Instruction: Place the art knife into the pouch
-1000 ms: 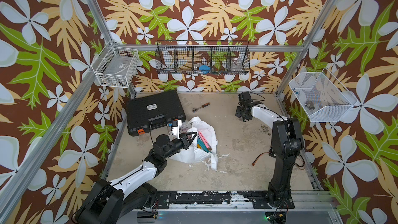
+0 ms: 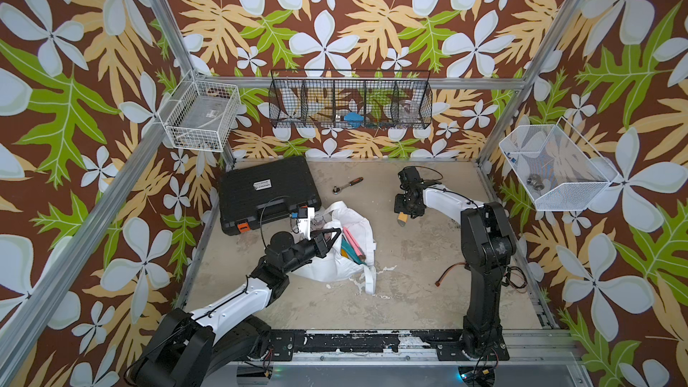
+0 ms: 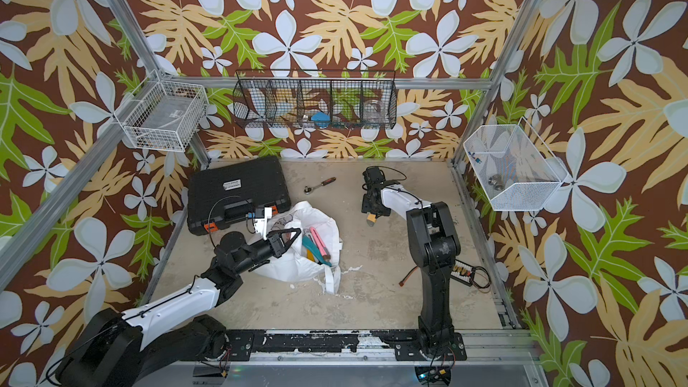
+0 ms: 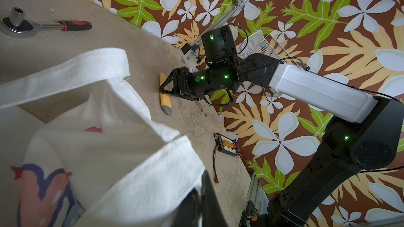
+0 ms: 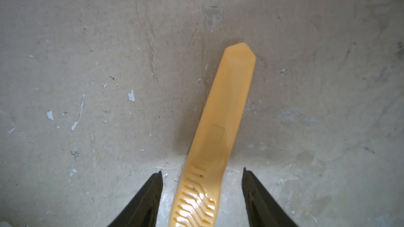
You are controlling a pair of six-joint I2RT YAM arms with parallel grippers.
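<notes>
On the table right of centre lies the yellow art knife point(image 2: 402, 219), its ribbed part running out at the bottom of the right wrist view point(image 5: 214, 143). My right gripper is open over it; the knife shows between the two spread fingers, with gaps on both sides. The white cloth pouch point(image 3: 331, 233) stands on the left half with its mouth spread, pink and teal things inside. My left gripper is shut on its rim, the white cloth band running in between the dark fingers. The fingertips there are partly hidden by cloth.
Behind the pouch sit a black case point(image 2: 268, 193) and a ratchet point(image 2: 348, 185). A small board with a red cable point(image 4: 226, 143) lies at the right front. Bare table separates pouch and knife. Wire baskets point(image 2: 351, 102) hang on the walls.
The right gripper has moved left and now stands over the knife, which was hidden behind the arm a second ago. The right elbow swung inward, to the left. Left arm and pouch look unmoved.
</notes>
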